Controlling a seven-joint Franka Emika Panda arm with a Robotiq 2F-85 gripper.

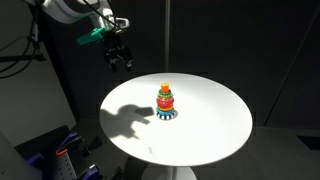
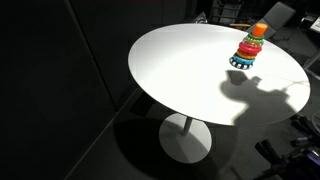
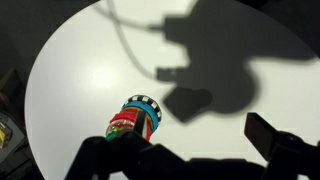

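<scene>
A stacking-ring toy (image 1: 165,102) stands upright on the round white table (image 1: 210,110), its colored rings topped by an orange piece. Exterior view 2 has the same toy (image 2: 247,48) toward the right of the tabletop, with a black-and-white striped base. In the wrist view the toy (image 3: 137,114) shows at lower left, partly covered by one dark finger. My gripper is open, its two dark fingers wide apart with nothing held between them. Exterior view 1 places the gripper (image 1: 120,60) high at the table's left edge, well clear of the toy.
Apart from the toy, the tabletop is bare; the arm's shadow (image 3: 215,50) falls across it. A pale pedestal (image 2: 185,138) supports the table. Dark walls stand behind, and some equipment (image 1: 75,150) sits low at the left.
</scene>
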